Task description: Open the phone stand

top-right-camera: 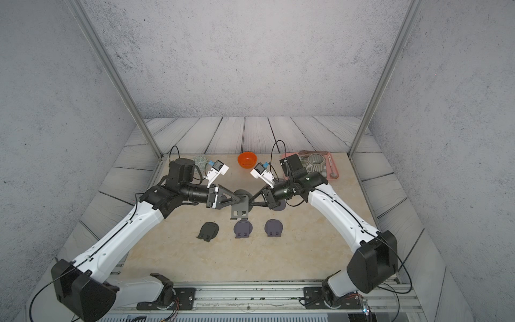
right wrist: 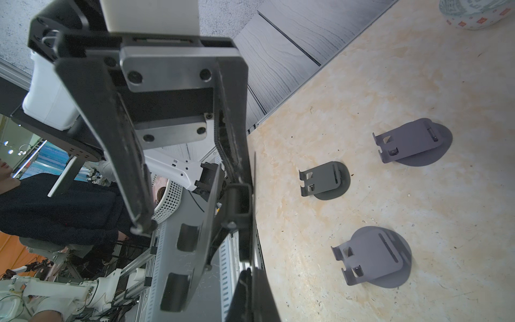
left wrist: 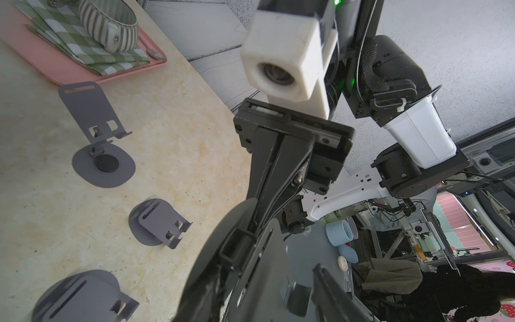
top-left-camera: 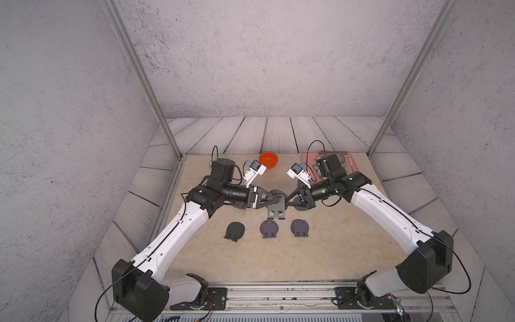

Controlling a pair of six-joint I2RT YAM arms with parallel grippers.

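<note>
A grey phone stand (top-left-camera: 276,207) is held above the table between both arms, its hinge (right wrist: 236,206) showing and its plate (right wrist: 206,214) standing at a narrow angle from the base (right wrist: 253,206). My right gripper is shut on the stand's thin edge. Facing it, my left gripper is open around the stand. In the right wrist view, one left finger (right wrist: 126,182) is outside the plate and apart from it; the other (right wrist: 230,118) reaches down by the hinge. Whether it touches the stand I cannot tell.
Several folded stands lie on the table, among them a dark one (top-left-camera: 234,231) and a purple-grey one (top-left-camera: 300,228). One stand (left wrist: 96,118) is unfolded upright near the pink tray (left wrist: 40,61). An orange bowl (top-left-camera: 268,160) sits at the back. The front table has three folded stands on it.
</note>
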